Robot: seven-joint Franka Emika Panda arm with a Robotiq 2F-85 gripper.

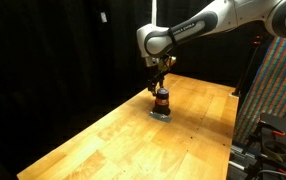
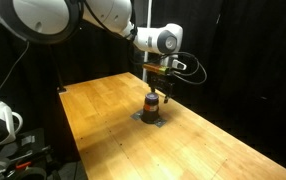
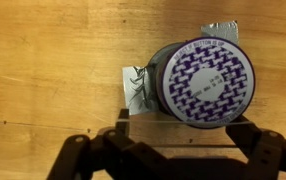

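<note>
A dark cylinder with an orange band [image 1: 162,102] stands upright on the wooden table. In the wrist view, its round top [image 3: 207,82] has a purple-and-white pattern with printing around the rim, partly readable as "BUTTON". Silver tape [image 3: 137,88] shows at its base on the table. My gripper is open, its fingers wide apart with nothing held between them. In the second exterior view the gripper [image 2: 157,88] hangs above and slightly behind the cylinder [image 2: 151,106]. Whether a fingertip touches the cylinder cannot be made out.
Most of the wooden table [image 2: 198,140] is bare around the cylinder. Black curtains [image 1: 63,70] hang behind it. A thin dark post [image 1: 248,68] rises by the table's right edge in the first exterior view, with dark equipment [image 1: 276,140] beside the table.
</note>
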